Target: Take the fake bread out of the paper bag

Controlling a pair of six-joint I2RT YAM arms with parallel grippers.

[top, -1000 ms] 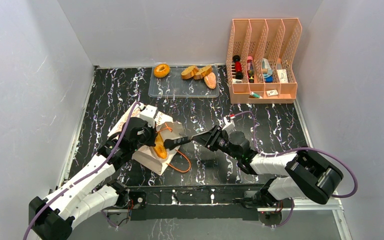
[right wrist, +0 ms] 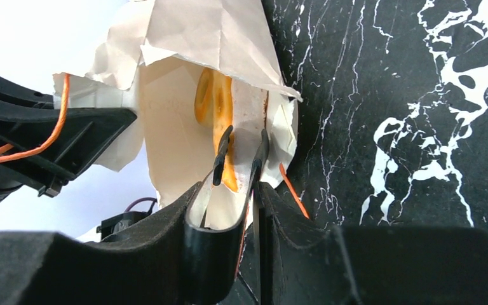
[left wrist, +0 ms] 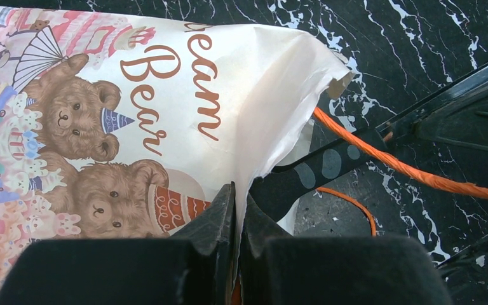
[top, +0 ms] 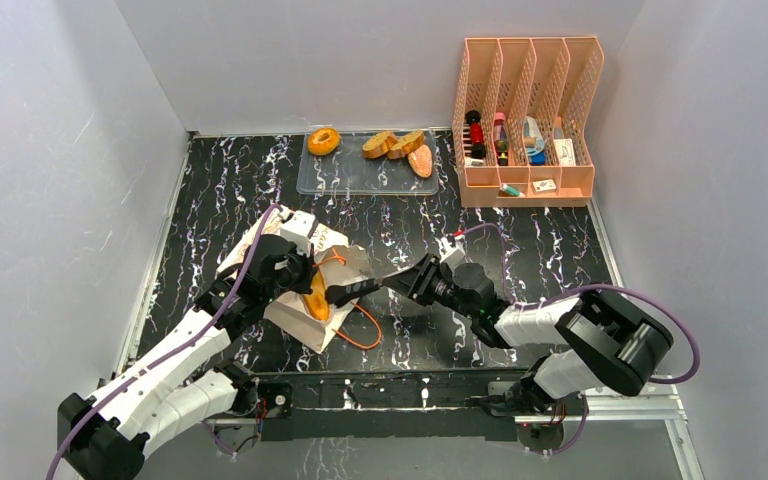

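Note:
The paper bag point(left wrist: 197, 101), white with printed bears, lies on its side with its mouth toward the right arm. My left gripper is shut on the edge of its mouth. Inside, the right wrist view shows a yellow-orange bread point(right wrist: 223, 108), a ring-shaped one point(right wrist: 204, 98) and a pale slice point(right wrist: 248, 108). My right gripper point(top: 400, 281) is closed around black-tipped tongs point(right wrist: 213, 254), which reach into the bag. One tip overlaps the yellow bread and the other stands near the slice's right edge; whether they touch is unclear.
A clear tray point(top: 360, 181) at the back holds several breads. An orange divided rack point(top: 528, 195) with small items stands at the back right. Orange cord handles point(left wrist: 432, 181) hang by the bag's mouth. Dark marbled table lies bare between bag and rack.
The right arm and the tongs have shifted slightly left, deeper into the bag's mouth. The left arm and the bag look nearly still.

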